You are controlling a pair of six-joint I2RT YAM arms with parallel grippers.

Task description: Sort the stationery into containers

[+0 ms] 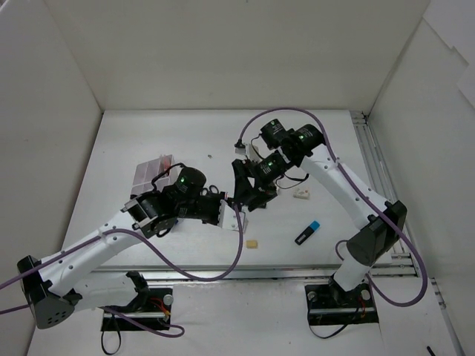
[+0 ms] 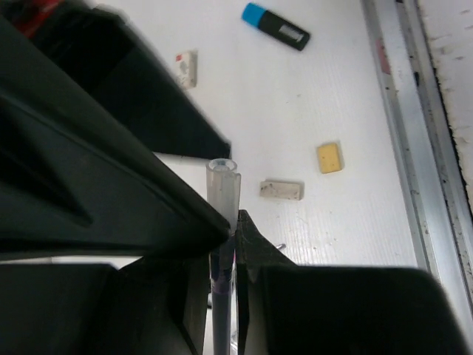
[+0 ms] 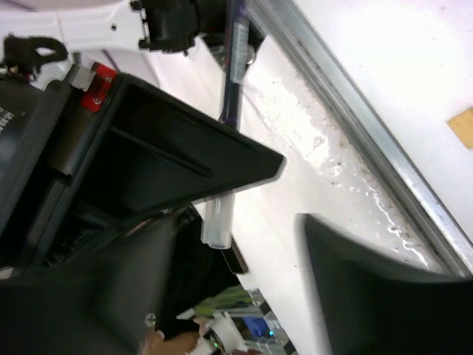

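Note:
In mid-air over the work surface my two grippers meet. A slender pen (image 2: 223, 192) with a clear end stands upright in my left gripper, which is shut on it. My right gripper is part open around the pen's clear end (image 3: 218, 222); its blurred fingers do not visibly touch it. A blue-capped marker (image 1: 306, 231), a yellow block (image 1: 251, 243) and a pale block (image 2: 281, 190) lie on the white surface.
A divided container (image 1: 145, 174) stands at the left, partly behind the left arm. Another pale block (image 1: 301, 193) lies at the right. A metal rail (image 1: 208, 273) runs along the front edge.

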